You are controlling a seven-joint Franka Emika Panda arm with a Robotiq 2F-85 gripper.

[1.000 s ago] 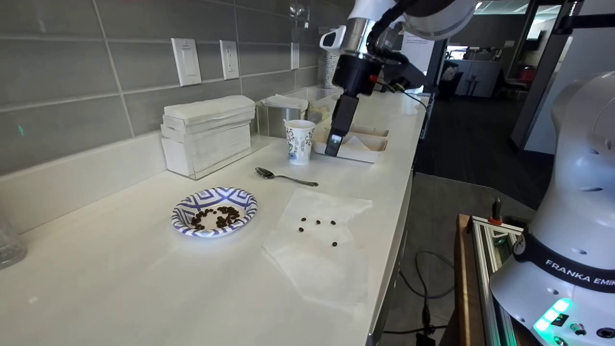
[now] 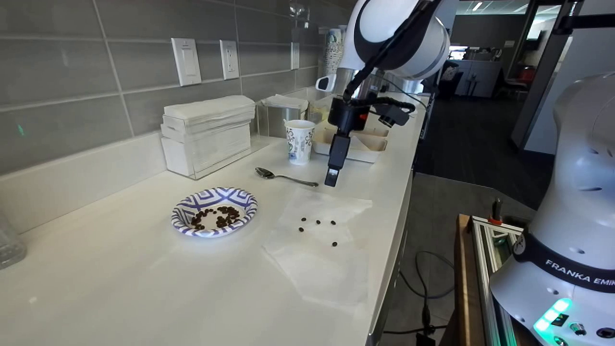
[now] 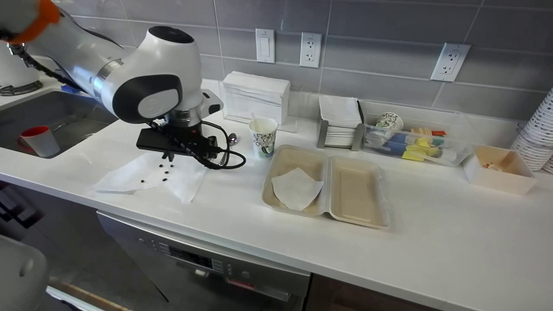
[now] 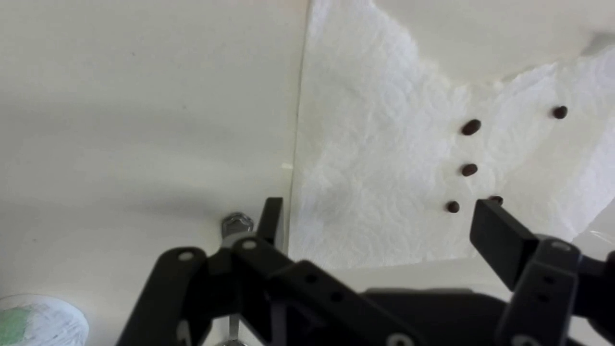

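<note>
My gripper is open, its two fingers wide apart with nothing between them. In exterior view 1 the gripper [image 2: 331,179] hangs over the counter just past the spoon's handle end, above the far edge of a white paper towel [image 2: 314,271]. Several dark beans lie scattered on that towel, such as one bean [image 4: 471,127] in the wrist view; another is partly hidden by the right finger [image 4: 498,236]. A blue-and-white patterned bowl [image 2: 246,214] holds many more dark beans. Beside it lies a metal spoon [image 2: 297,181], partly behind the left finger in the wrist view.
A patterned paper cup [image 2: 300,141] stands behind the spoon. An open takeout box [image 3: 357,192] with a paper piece lies beyond it. Along the wall are a napkin stack [image 2: 210,135] and a clear bin [image 3: 440,153]. The counter's front left is clear.
My gripper has come down and toward the camera, from near the takeout box to the towel's far edge. The beans, bowl, spoon and cup stay where they were.
</note>
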